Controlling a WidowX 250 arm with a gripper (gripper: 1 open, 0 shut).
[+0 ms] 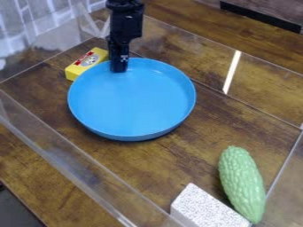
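The black gripper (119, 62) reaches down from the top of the view to the back rim of a round blue plate (130, 102), shut, with its tips at that rim. Whether anything thin is between the fingers is hard to see. A yellow box (87, 62) with a red label lies just left of the gripper, against the plate's back left.
A green bitter melon (240, 182) lies at the front right, beside a white speckled block (208, 208). Clear walls surround the wooden floor (59, 168). Bare wood shows to the right and at the front left of the plate.
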